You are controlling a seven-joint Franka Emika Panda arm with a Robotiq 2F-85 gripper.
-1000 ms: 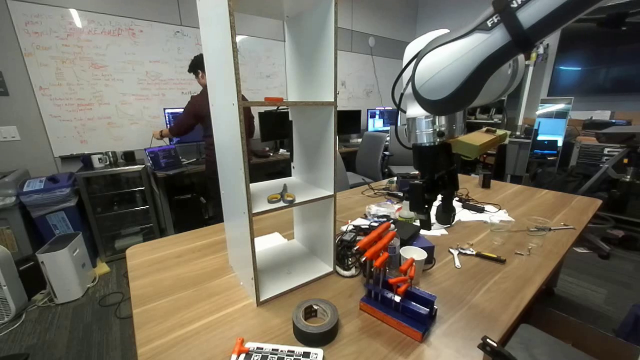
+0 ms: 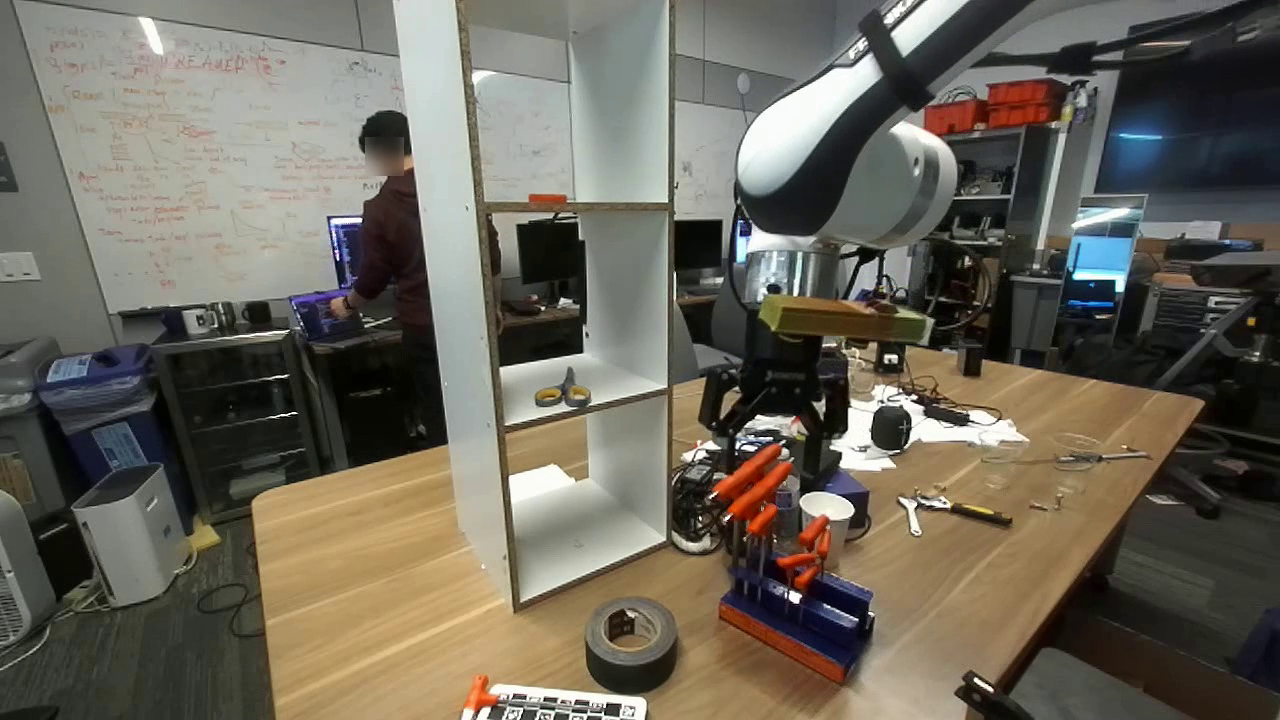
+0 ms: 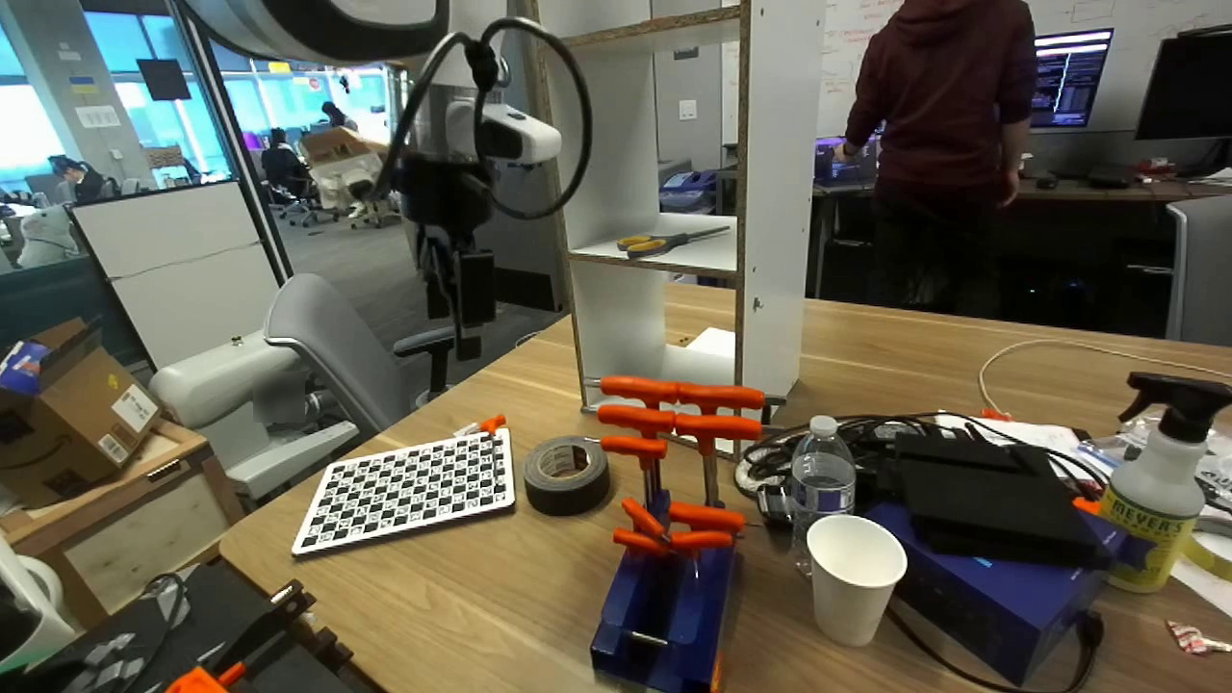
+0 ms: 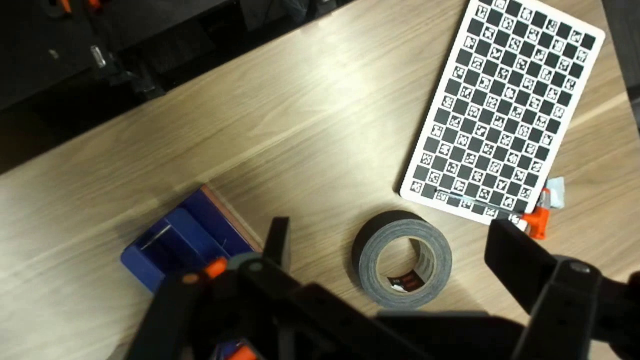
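My gripper [image 2: 774, 438] hangs in the air above the table, fingers pointing down. In the wrist view the gripper is open, its fingers wide apart with nothing held. Between them in that view, but lower down on the table, lies a roll of dark tape [image 4: 402, 260]. A blue tool stand [image 2: 798, 624] holds several orange-handled hex keys [image 3: 681, 422]; in the wrist view my left finger covers part of it. A black-and-white checkered board [image 4: 504, 111] lies flat, with one orange-handled key [image 4: 535, 222] across its edge.
A tall white shelf [image 2: 480, 396] stands by the tape, with scissors [image 2: 563, 390] on its middle level. Near the stand are a white paper cup [image 3: 855, 577], a water bottle [image 3: 822, 485] and a blue box [image 3: 1016, 606] with cables. The table around the board is mostly clear.
In exterior view 1 the arm and gripper have swung left and turned, so the spread fingers now show. The tools, tape and shelf have stayed put. The person behind has lowered an arm.
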